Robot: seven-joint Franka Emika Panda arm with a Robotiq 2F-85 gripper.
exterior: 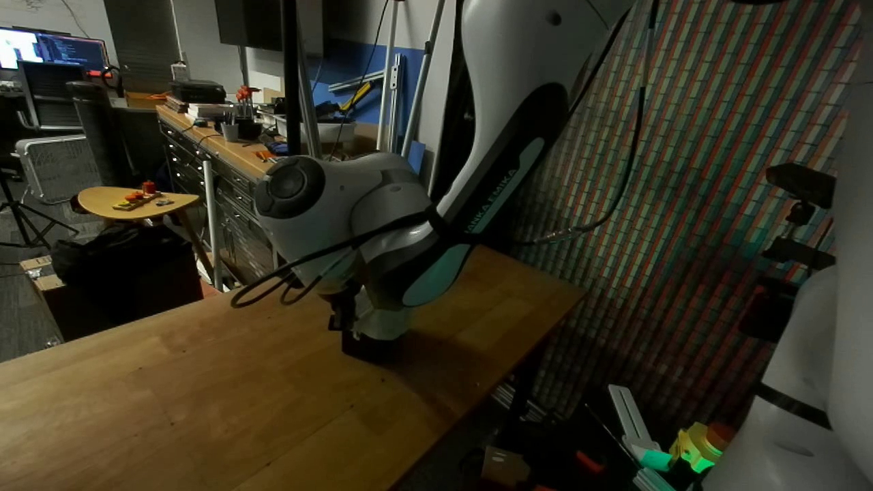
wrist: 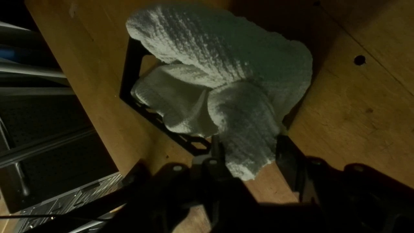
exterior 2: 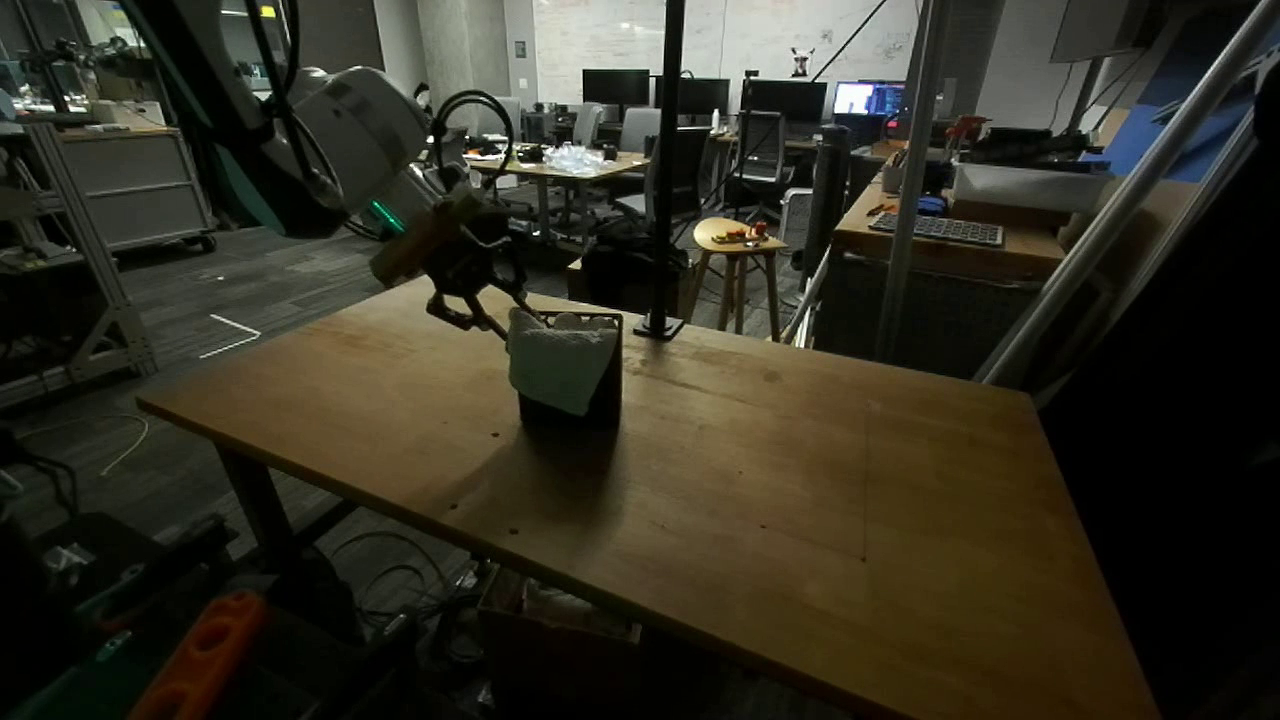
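A pale cloth [wrist: 240,58] is draped over and bunched inside a black open-frame holder [wrist: 134,66] on the wooden table. One broad flap hangs down the holder's outer side in exterior view 2, where the cloth [exterior 2: 561,366] covers much of the black holder [exterior 2: 606,402]. My gripper is at the holder's rim, its dark fingers [wrist: 287,155] apart. An end of the cloth lies across the gap between them; whether both pads touch it is unclear. From exterior view 1, the arm hides most of the cloth [exterior: 385,322].
The wooden tabletop [exterior 2: 816,504] is clear around the holder. Behind it, a black upright post [exterior 2: 668,180] stands at the table's far edge. A small stool [exterior 2: 738,236] and a cluttered workbench [exterior 2: 948,234] are beyond the table.
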